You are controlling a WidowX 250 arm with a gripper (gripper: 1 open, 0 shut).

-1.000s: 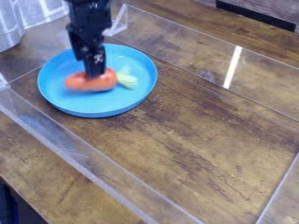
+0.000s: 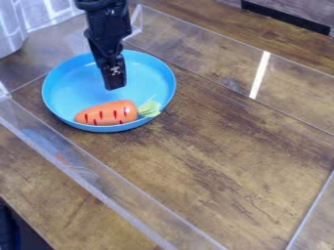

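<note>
A toy carrot [image 2: 107, 113], orange with dark stripes and a pale green top, lies in the near part of a round blue plate [image 2: 66, 83] at the upper left. My black gripper [image 2: 113, 71] hangs over the far part of the plate, above and behind the carrot and apart from it. It is open, with nothing seen between its fingers.
Clear plastic panels run along the left and across the back of the wooden table [image 2: 209, 166]. A pale translucent object [image 2: 14, 24] stands at the top left corner. The table to the right of the plate is clear.
A second ago the gripper was at the carrot. The carrot now lies nearer the plate's front, apart from the gripper, which has let it go.
</note>
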